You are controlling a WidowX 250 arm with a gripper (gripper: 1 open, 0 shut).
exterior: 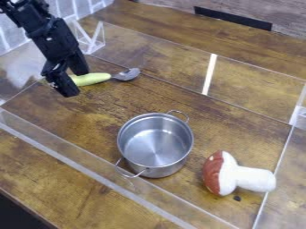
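My black gripper (pixel 67 77) reaches in from the upper left, open, its fingers low over the left end of a pale yellow-green elongated object (pixel 91 79) on the wooden table. A small grey curved piece (pixel 129 73) lies at that object's right end; whether they are joined is hard to tell. Part of the yellow-green object is hidden behind the gripper.
A steel pot (pixel 156 141) with two handles stands at centre front. A red-and-white mushroom-shaped object (pixel 239 176) lies at front right. Clear strips cross the table (pixel 227 54). The back and right of the wood are mostly bare.
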